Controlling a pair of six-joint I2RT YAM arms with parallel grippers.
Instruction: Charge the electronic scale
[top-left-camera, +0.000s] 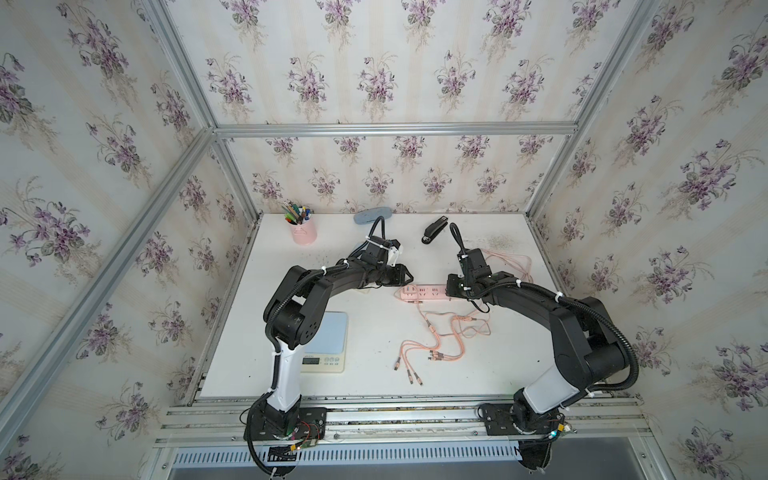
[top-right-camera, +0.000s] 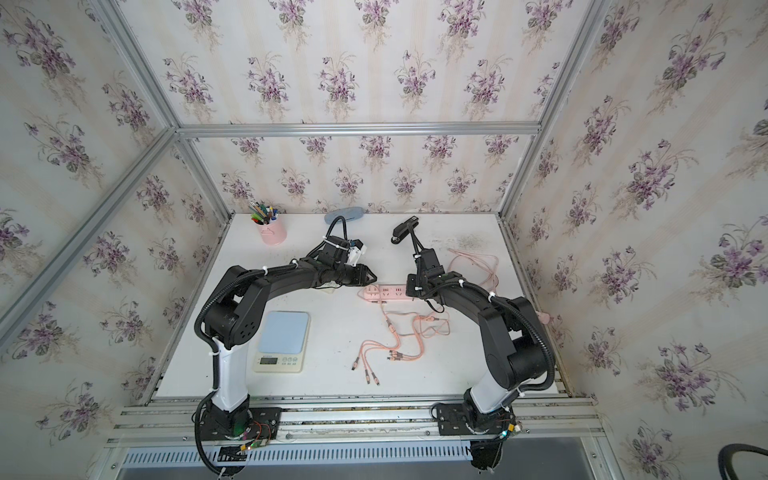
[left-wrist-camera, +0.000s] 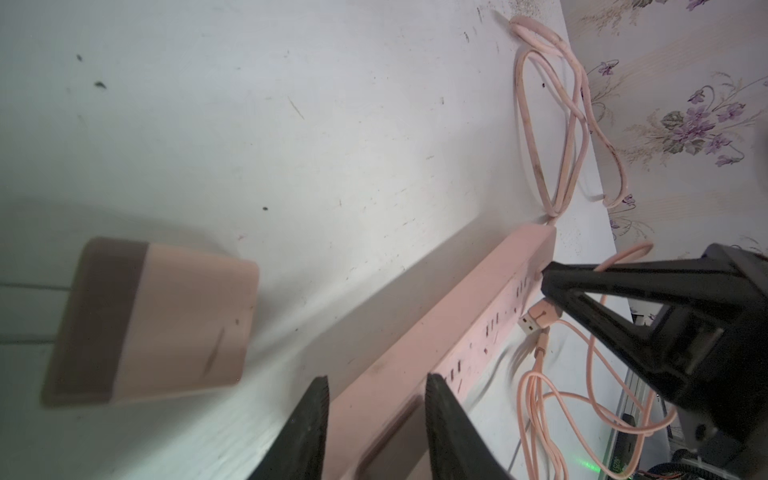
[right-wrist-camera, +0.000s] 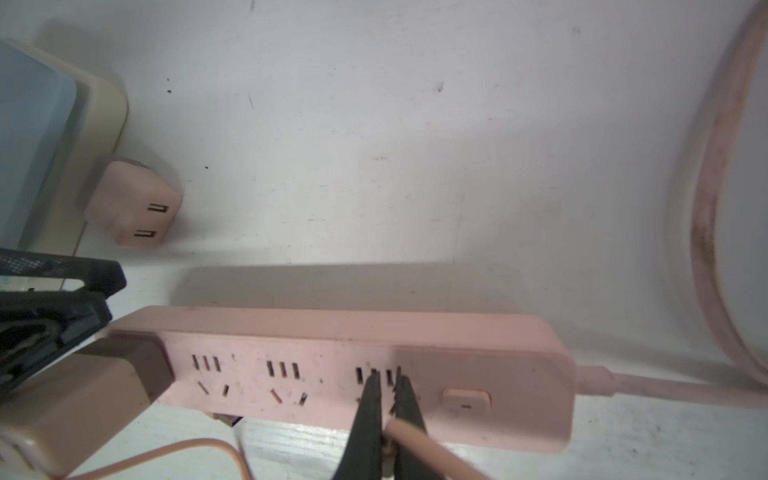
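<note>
The pink power strip (right-wrist-camera: 352, 344) lies on the table, a pink charger block (right-wrist-camera: 76, 408) at its left end. My left gripper stands beside that block, its fingers apart. In its own view the fingertips (left-wrist-camera: 314, 424) frame part of the strip. My right gripper is shut over the strip's sockets; a pink cable (right-wrist-camera: 436, 456) crosses in front of it, and I cannot tell if the fingers pinch it. A USB plug (left-wrist-camera: 537, 316) hangs beside its fingers in the left wrist view. The blue-topped scale (top-right-camera: 282, 332) stands at front left.
Another charger block (right-wrist-camera: 136, 200) lies loose behind the strip. A second scale (right-wrist-camera: 68, 152) is mostly hidden by the left arm. Branched pink cables (top-left-camera: 448, 340) lie in front of the strip. A pen cup (top-left-camera: 304, 233) and stapler (top-left-camera: 434, 229) stand at the back.
</note>
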